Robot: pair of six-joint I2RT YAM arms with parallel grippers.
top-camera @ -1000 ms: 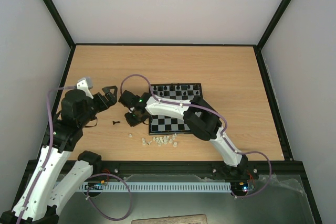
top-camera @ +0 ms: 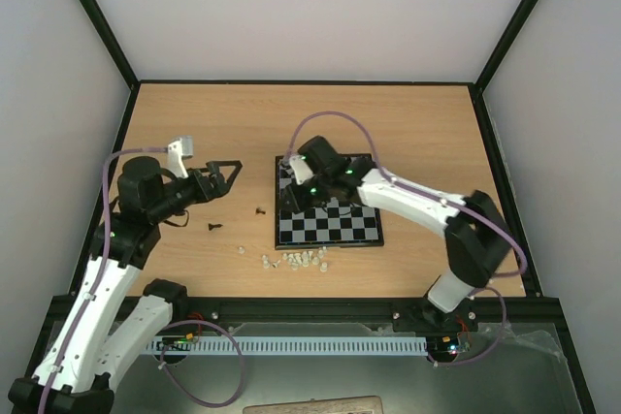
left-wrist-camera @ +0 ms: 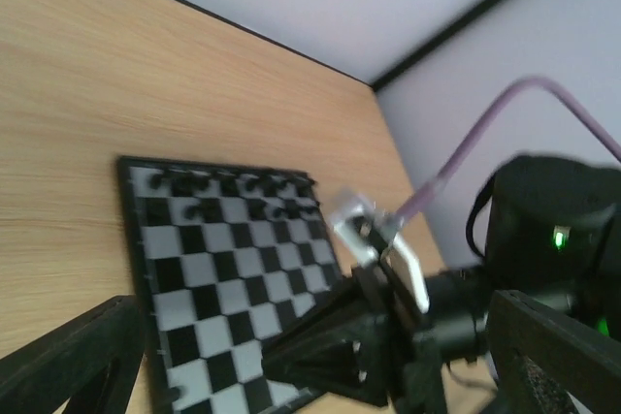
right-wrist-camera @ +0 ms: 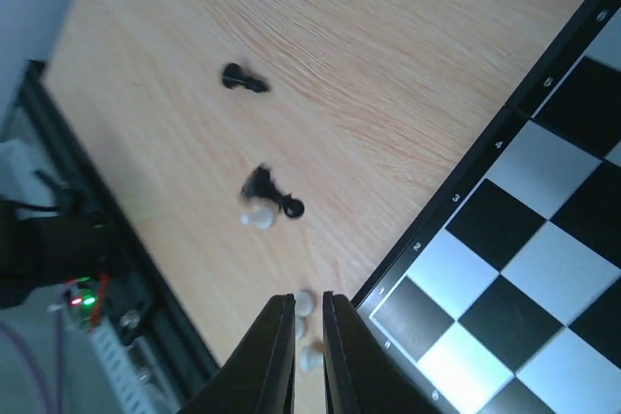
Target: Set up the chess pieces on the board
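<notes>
The chessboard [top-camera: 330, 232] lies mid-table, with black pieces [left-wrist-camera: 189, 181] on its far rows. Over its left side hangs my right gripper [top-camera: 290, 203]. In the right wrist view its fingers [right-wrist-camera: 281, 361] stand close together with a narrow gap; what is between them cannot be made out. Two black pieces [right-wrist-camera: 243, 78] [right-wrist-camera: 274, 191] lie on the wood left of the board. White pieces [top-camera: 303, 259] are grouped in front of the board. My left gripper [top-camera: 233, 174] is open and empty, left of the board.
A lone white piece [top-camera: 241, 249] is at the front left of the board. The right arm [top-camera: 412, 200] reaches across the board's right part. Bare table [top-camera: 223, 113] is free behind and to the left.
My right gripper has moved right, from the loose black pieces to over the board. A black piece it covered is now in view. The left gripper has shifted a little to the right.
</notes>
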